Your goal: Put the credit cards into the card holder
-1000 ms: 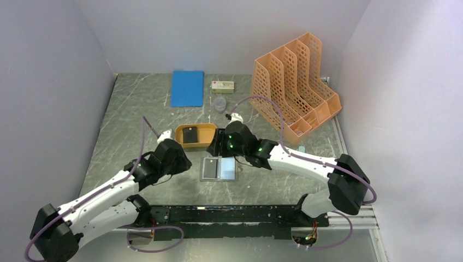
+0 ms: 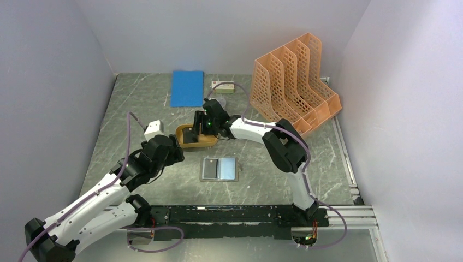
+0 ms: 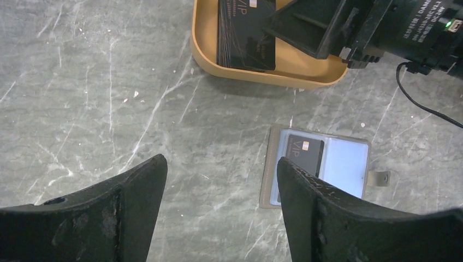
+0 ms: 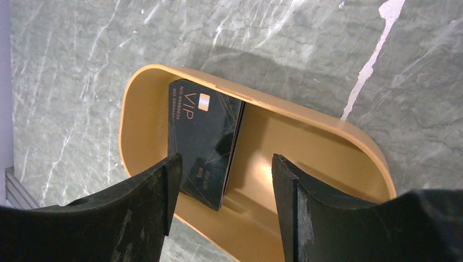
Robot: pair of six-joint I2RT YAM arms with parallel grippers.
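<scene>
Black cards marked VIP [image 4: 196,136] lie stacked at one end of a yellow-orange tray [image 4: 262,202]. My right gripper is open over this tray, its fingers [image 4: 164,188] spread above the stack and the bare tray floor, nothing between them. The card holder [image 2: 219,169] lies open on the table in front of the tray, one black card [image 3: 307,155] on its left side and a pale blue panel [image 3: 343,166] on its right. To the left of the holder, my left gripper stands open and empty above bare table.
A tall orange slotted rack [image 2: 297,82] stands at the back right. Behind the tray are a blue sheet [image 2: 187,88], a small box [image 2: 224,87] and a clear cup [image 2: 221,101], partly hidden by the right arm. The table's left side is free.
My right gripper has moved left and back, from beside the holder to over the tray. The left gripper has shifted slightly left and back. Cards and holder have stayed put.
</scene>
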